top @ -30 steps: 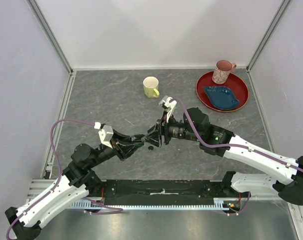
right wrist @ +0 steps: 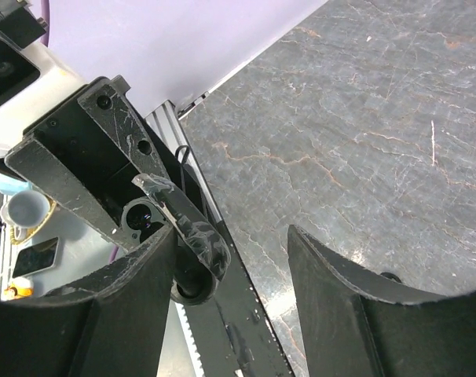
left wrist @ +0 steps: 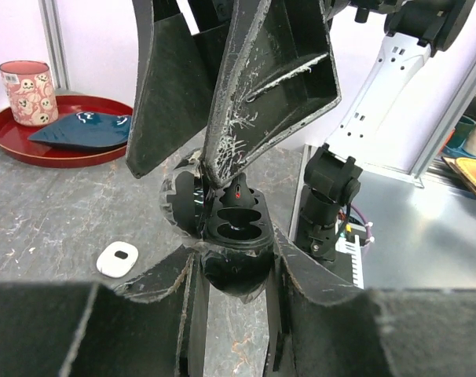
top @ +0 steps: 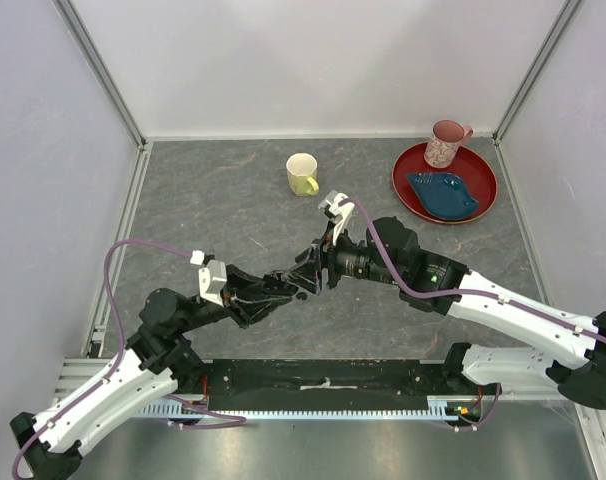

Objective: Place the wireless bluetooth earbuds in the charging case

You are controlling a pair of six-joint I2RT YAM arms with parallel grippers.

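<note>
My left gripper holds the black earbud case [left wrist: 238, 267], whose lid is raised and wrapped in glossy clear material, with dark cavities showing inside. My right gripper is just above it, fingers apart at the case's open top; in the right wrist view its fingertips flank the case's upper edge, with no earbud clearly visible between them. A small white item [left wrist: 117, 259] with a dark slot lies on the grey table. A small dark object [right wrist: 390, 277] sits on the table, partly behind the right finger.
A red plate [top: 408, 203] with a blue dish [top: 443, 195] and pink mug [top: 446, 143] stands at the back right. A yellow cup [top: 302, 174] stands at back centre. The table's middle-left is clear.
The left gripper has moved only slightly.
</note>
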